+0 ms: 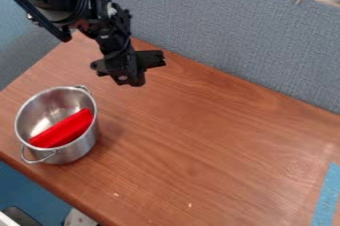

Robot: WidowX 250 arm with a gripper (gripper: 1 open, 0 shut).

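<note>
My black gripper hangs above the back left of the wooden table, pointing down, with nothing visible between its fingers; it looks shut, though its tips are small and dark in this view. At the front left stands a steel pot with side handles, and a long red object lies inside it, below and to the left of the gripper, apart from it.
The wooden table is clear across the middle and right. A grey padded wall runs along the back. A strip of blue tape lies at the right edge.
</note>
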